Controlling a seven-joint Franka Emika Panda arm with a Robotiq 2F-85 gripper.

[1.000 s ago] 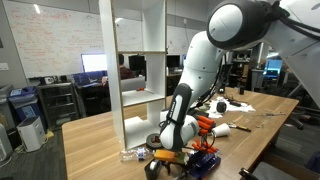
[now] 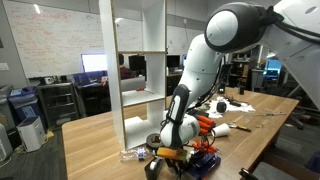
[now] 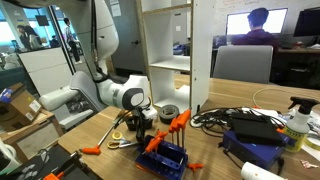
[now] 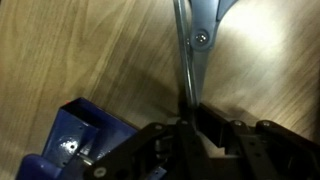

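Note:
In the wrist view, the slim metal blades of a pair of scissors (image 4: 203,38), joined by a pivot screw, reach down between the dark fingers. My gripper is shut on the blade end, and the handles are outside that view. The blue bin (image 4: 82,128) shows at lower left there. From the second exterior view, my gripper (image 3: 143,130) is low over the table, close to the blue bin (image 3: 161,164), which holds tools with orange-red handles (image 3: 180,120). The held scissors are hard to make out in the exterior views.
A tall white shelf (image 2: 119,100) stands close behind the arm. A roll of dark tape (image 3: 169,111) lies on the table near the shelf. A spray bottle (image 3: 299,118) and a black case (image 3: 254,132) stand right of the bin. Bare wood lies left in the first exterior view.
In the first exterior view, the upper part of my arm has shifted slightly to the left and down. The surrounding objects look unmoved.

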